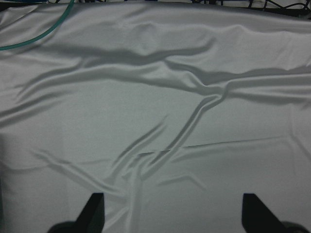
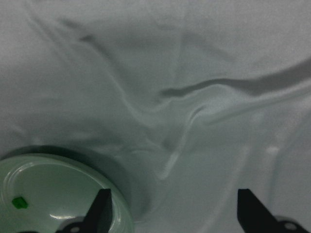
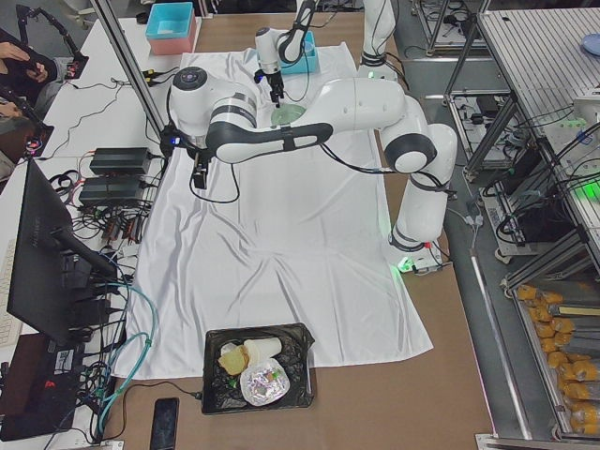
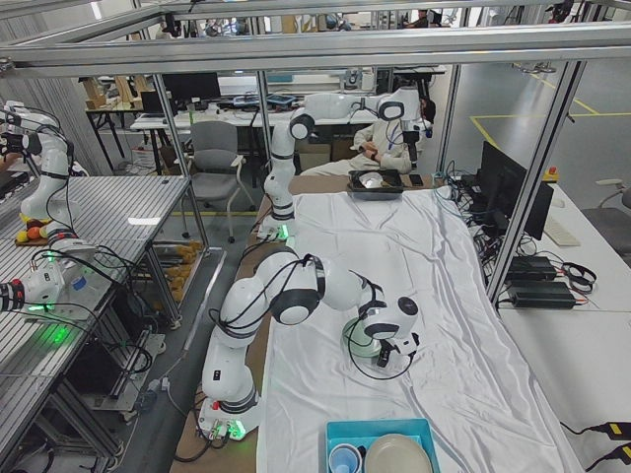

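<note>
My left gripper (image 3: 200, 173) hangs over the white cloth (image 3: 262, 262) in the camera left view; in the left wrist view its two fingers stand apart over bare, wrinkled cloth (image 1: 146, 121), with nothing between them. My right gripper is open too, above a pale green bowl or plate (image 2: 63, 189) at the lower left of the right wrist view, with a small green piece (image 2: 19, 202) on it. That green dish (image 4: 358, 343) is partly hidden under the arm in the camera right view.
A black tray (image 3: 216, 375) with foil and food items lies at one end of the cloth. A blue bin (image 4: 340, 434) with a plate and mug is at the other end. A monitor (image 3: 42, 262) and cables line the side. The middle cloth is clear.
</note>
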